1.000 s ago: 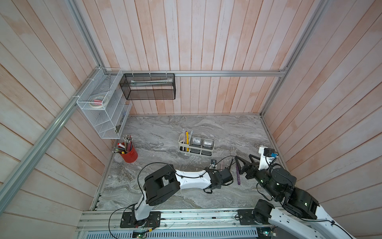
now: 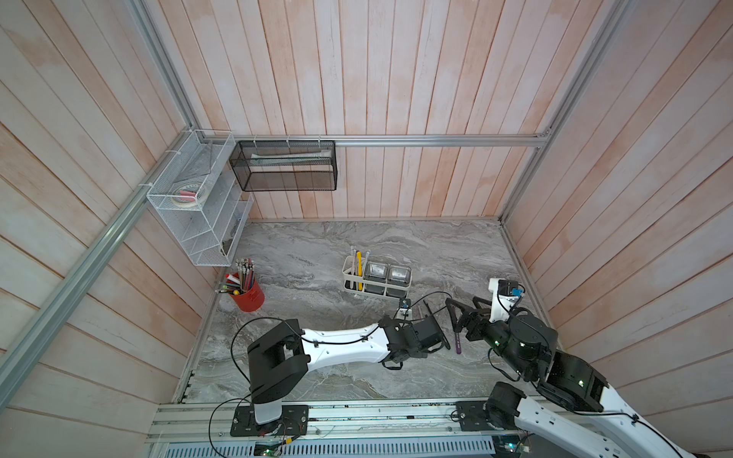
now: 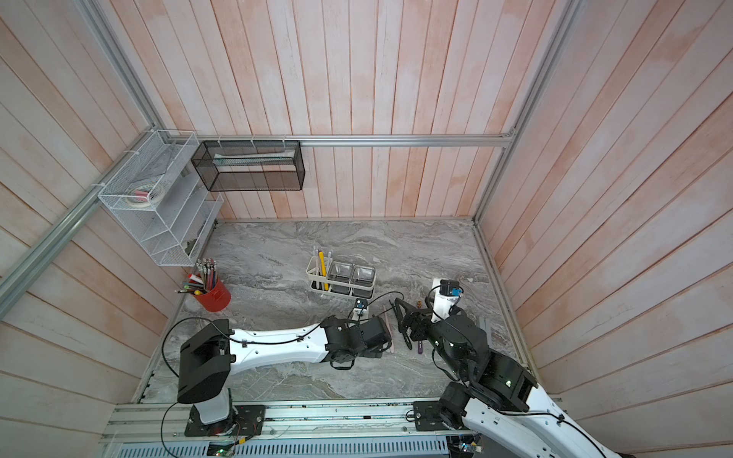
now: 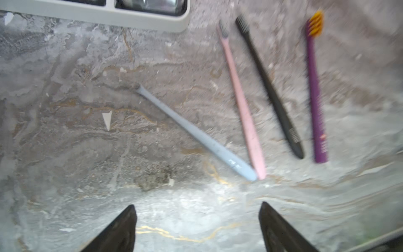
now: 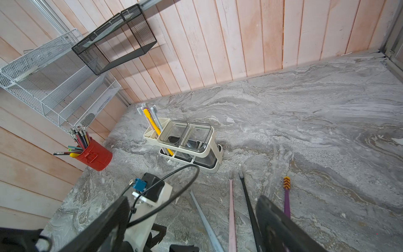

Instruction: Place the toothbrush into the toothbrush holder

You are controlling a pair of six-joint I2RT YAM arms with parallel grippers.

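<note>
Blue (image 4: 197,133), pink (image 4: 241,100), black (image 4: 272,94) and purple (image 4: 315,96) toothbrushes lie apart from the holder on the marble surface. The blue and pink handle ends lie close together. The toothbrush holder (image 5: 213,147) is off-white with clear cups; toothbrushes, one yellow (image 5: 152,121), stand in its left compartment. My left gripper is open above the table, short of the blue and pink handle ends, nothing between its fingers. My right gripper is also open and empty, raised at the right over the brushes.
A red cup of pencils (image 2: 248,296) stands at the left. White mesh shelves (image 2: 197,206) and a black wire basket (image 2: 284,180) hang at the back left. The back right of the table is clear. My two grippers are close together.
My left arm's elbow has shifted left across the last second, while its wrist moved slightly left. The right gripper moved slightly left. The holder has not moved.
</note>
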